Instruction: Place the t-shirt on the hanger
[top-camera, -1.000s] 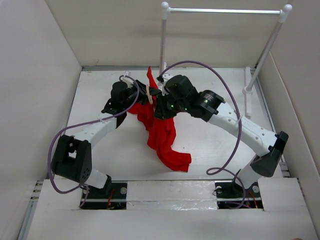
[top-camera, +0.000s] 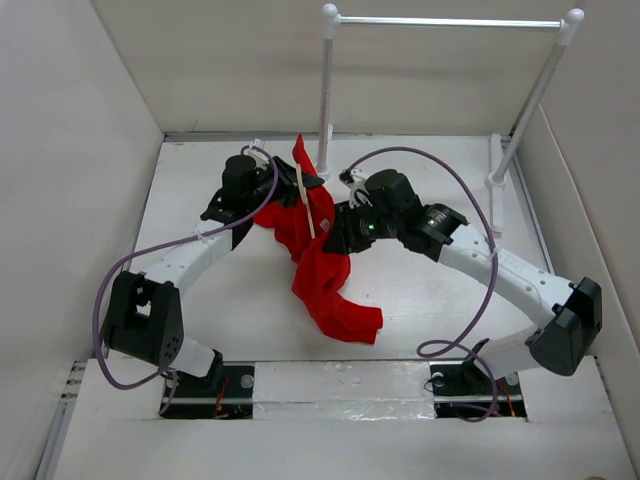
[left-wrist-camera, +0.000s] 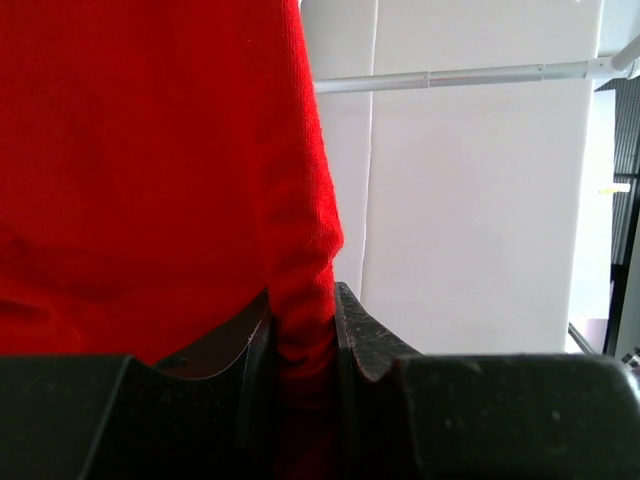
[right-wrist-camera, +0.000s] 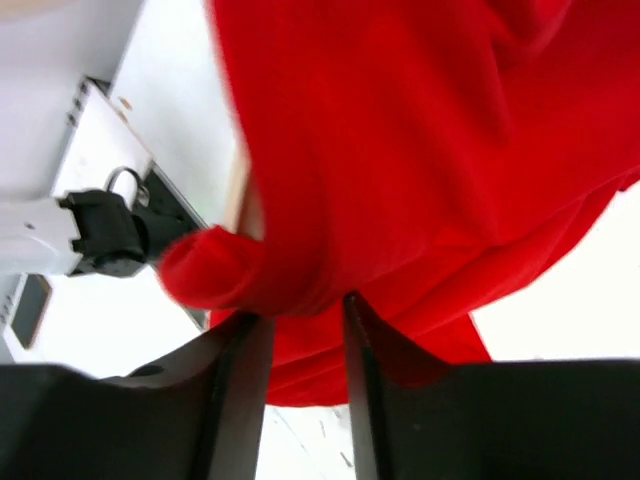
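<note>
The red t shirt (top-camera: 330, 295) hangs draped from my left gripper (top-camera: 295, 185), its lower part spread over the table at centre. A pale wooden hanger (top-camera: 305, 205) runs down along the cloth. In the left wrist view my left gripper is shut on a thick red fold. My right gripper (top-camera: 345, 225) is at the shirt's right side; in the right wrist view its fingers (right-wrist-camera: 230, 385) stand part open beneath red cloth (right-wrist-camera: 400, 150), with a strip of pale wood behind the fold. Whether cloth sits between them is unclear.
A white rack with a top rail (top-camera: 450, 22) stands at the back, its left post close behind the shirt. The white table (top-camera: 440, 310) is clear at the front right and far left. Walls close off the back and both sides.
My right gripper has moved rightward to the shirt's right side, a little lower than a second ago. The left arm stays nearly still.
</note>
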